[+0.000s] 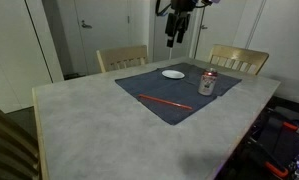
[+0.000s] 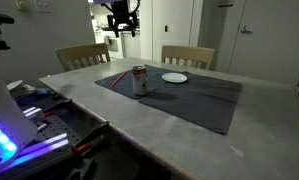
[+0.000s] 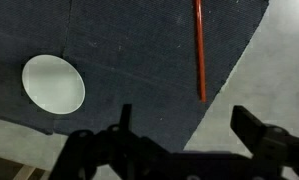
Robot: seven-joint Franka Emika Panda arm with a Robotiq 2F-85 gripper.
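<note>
High above the far side of the table, my gripper (image 1: 176, 40) hangs open with nothing between its fingers. In the wrist view its dark fingers (image 3: 126, 117) spread wide over a dark cloth. A red-orange stick (image 1: 165, 101) lies on that cloth (image 1: 171, 116), near its front-left part. Further back on the cloth rests a white plate (image 1: 173, 74), which looks empty in the wrist view. A can (image 1: 207, 83) with a printed label stands upright on the cloth's right part; it is out of sight in the wrist view.
Bare white table (image 1: 89, 125) takes up the left and front. Wooden chairs stand at the table's edges, two behind it (image 1: 123, 58) and one at the front left. Nothing crowds the space around my gripper.
</note>
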